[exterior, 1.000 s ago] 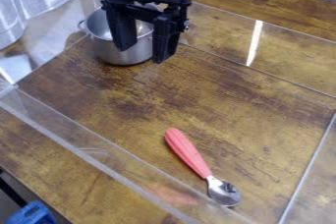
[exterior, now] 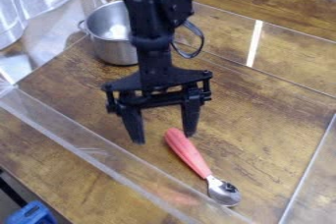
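Note:
My black gripper (exterior: 160,122) hangs low over the middle of the wooden board, its two fingers apart with nothing between them. Just to its lower right lies a spoon with a pink handle (exterior: 186,149) and a silver bowl end, angled toward the bottom right. At the upper left, behind the arm, stands a metal pot (exterior: 108,41), partly hidden by it.
Clear plastic walls edge the wooden board (exterior: 262,110) along the front left and the right. A small blue object (exterior: 31,215) is at the bottom-left corner. The board right of the gripper is mostly bare.
My gripper has come down and toward the front, from over by the pot to just beside the spoon's handle. The spoon and pot look unmoved.

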